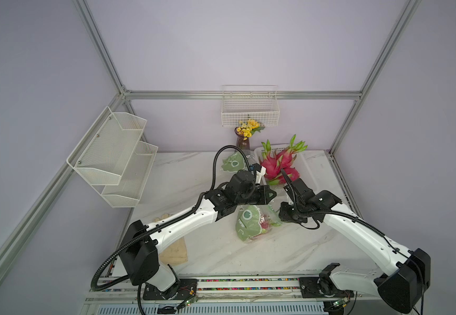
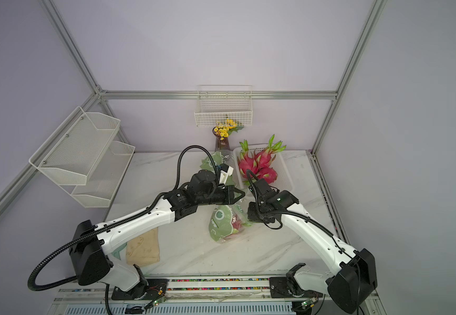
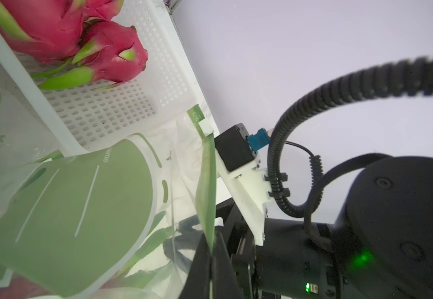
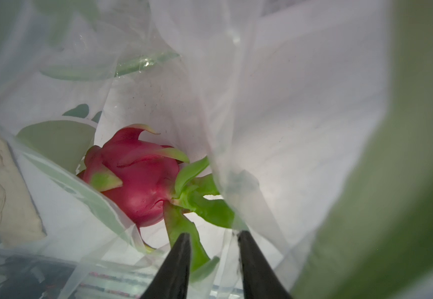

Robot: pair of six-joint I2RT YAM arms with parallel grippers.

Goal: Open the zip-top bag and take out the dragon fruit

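Note:
A clear zip top bag with green print (image 1: 248, 224) stands on the table under both arms. My left gripper is shut on the green zip edge (image 3: 206, 184) of the bag at its top. Looking into the bag's mouth, the right wrist view shows a pink dragon fruit (image 4: 141, 172) with green leaves inside. My right gripper is open at the mouth, its blurred fingers (image 4: 176, 264) near the leaf tips with nothing clearly between them. Clear film crosses part of the leaves.
Several dragon fruits (image 1: 273, 165) lie in a white basket (image 3: 136, 99) behind the bag. Another green-printed bag (image 1: 233, 162) lies beside the basket, and a flower vase (image 1: 242, 141) stands at the back. A tan cloth (image 2: 144, 248) is at front left. The front middle table is clear.

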